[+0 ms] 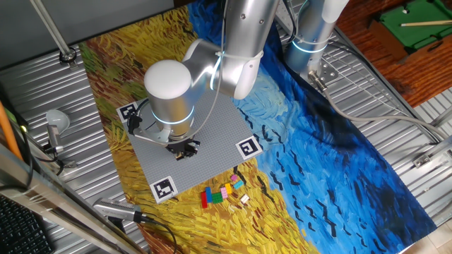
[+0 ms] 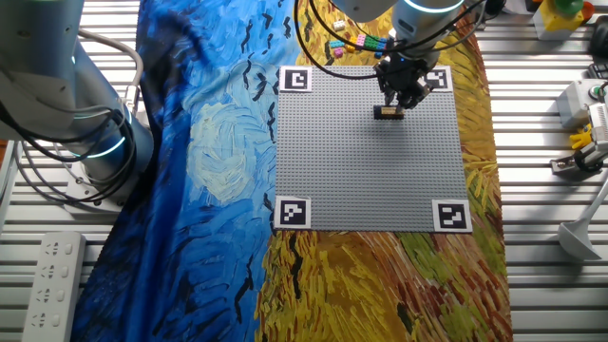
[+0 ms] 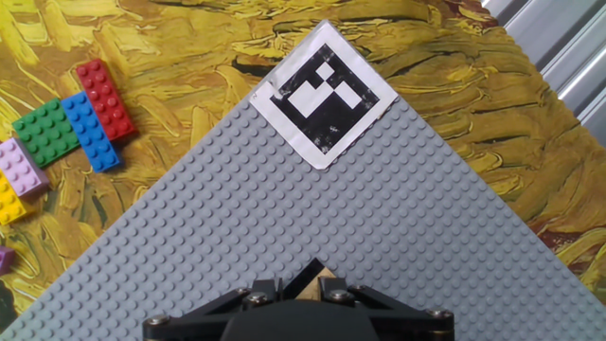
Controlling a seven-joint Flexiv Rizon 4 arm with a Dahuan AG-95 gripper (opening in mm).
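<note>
My gripper [image 1: 185, 151] points down low over the grey studded baseplate [image 1: 212, 134], towards the side where the loose bricks lie. In exterior view 2, a small black and tan piece [image 2: 388, 112] shows right at the fingertips of the gripper [image 2: 403, 99]. The wrist view has the tip of the black and tan piece [image 3: 316, 275] showing at the gap between the fingers of the gripper. Most of it is hidden behind the gripper body. Whether the fingers press on it or stand apart from it cannot be told.
Off the plate's edge, on the painted cloth, lie bricks: red [image 3: 105, 98], blue [image 3: 92, 132], green [image 3: 46, 131], pink [image 3: 19, 167] and yellow [image 3: 8, 201]. A white piece [image 1: 245, 199] lies near them. Square markers, such as one corner marker [image 3: 326, 96], sit on the plate's corners. Most of the plate is bare.
</note>
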